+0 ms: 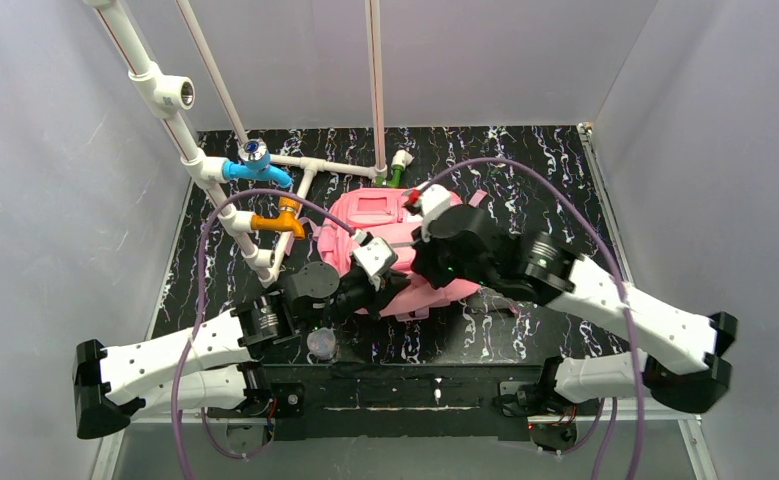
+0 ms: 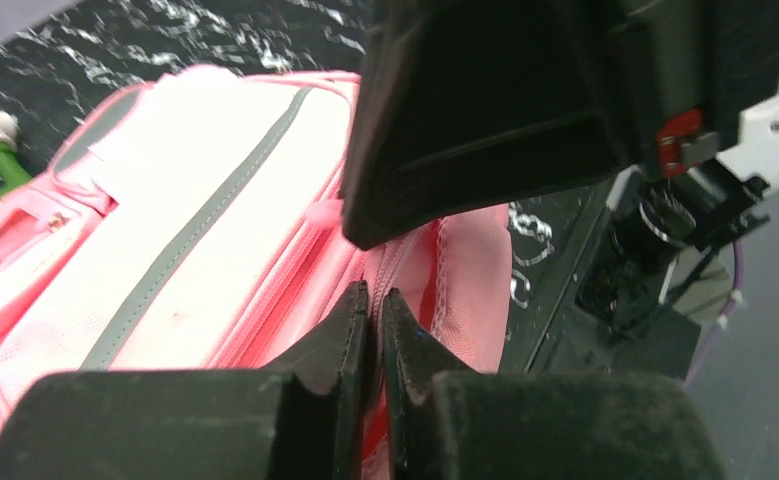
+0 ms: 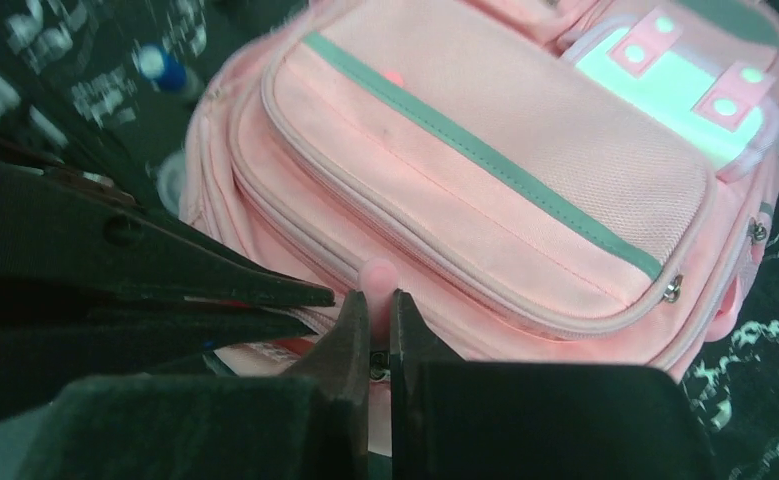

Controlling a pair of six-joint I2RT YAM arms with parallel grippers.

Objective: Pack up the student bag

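A pink backpack [image 1: 373, 208] lies on the black marble surface, its front pocket with a grey-green stripe visible in both wrist views. My left gripper is shut on a narrow edge of pink fabric along an open seam of the bag. My right gripper is shut on a small pink zipper pull, just beside the left gripper's fingers at the lower zipper. Both grippers crowd together over the bag's front part, hiding much of it in the top view.
White pipes [image 1: 345, 168] with orange [image 1: 275, 222], blue and green fittings stand left of and behind the bag. A clear round object [image 1: 321, 343] lies near the front edge. The right side of the surface is mostly clear.
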